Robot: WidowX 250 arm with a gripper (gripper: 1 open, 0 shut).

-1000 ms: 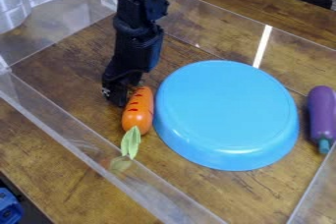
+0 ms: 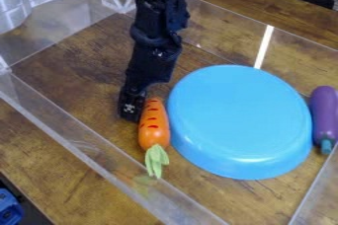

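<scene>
The black gripper (image 2: 137, 99) reaches down from the top of the view, its tip low beside the upper end of an orange toy carrot (image 2: 154, 130) with pale green leaves pointing toward the front. Whether its fingers are open or shut is hard to make out. A large blue round object (image 2: 242, 120), like an upturned plate or lid, lies just right of the carrot.
A purple eggplant toy (image 2: 325, 118) lies at the right edge. Clear walls (image 2: 79, 150) bound the wooden floor (image 2: 66, 71). A small blue item (image 2: 7, 207) sits outside at bottom left. The back-left floor is clear.
The gripper has shifted slightly right and down. The carrot and the blue round object have moved a little to the right, and the carrot points more straight toward the front.
</scene>
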